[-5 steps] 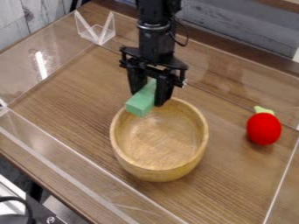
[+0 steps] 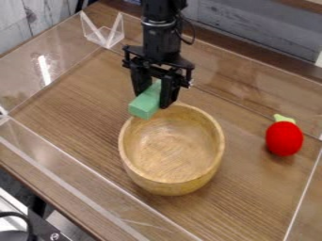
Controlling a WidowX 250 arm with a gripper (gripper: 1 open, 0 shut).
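Note:
My black gripper (image 2: 156,80) is shut on a mint-green object (image 2: 146,102), held just above the back-left rim of a wide tan bowl (image 2: 172,152). The bowl looks empty. A red tomato-like object (image 2: 284,138) with a light green top lies to the right of the bowl.
The wooden table (image 2: 70,118) has free room left and behind. Clear plastic pieces sit at the left edge and near the upper left corner. A light wall runs along the back. A black cable lies at the bottom left.
The gripper and green object have moved slightly left and up in the view. The bowl and red object have stayed put.

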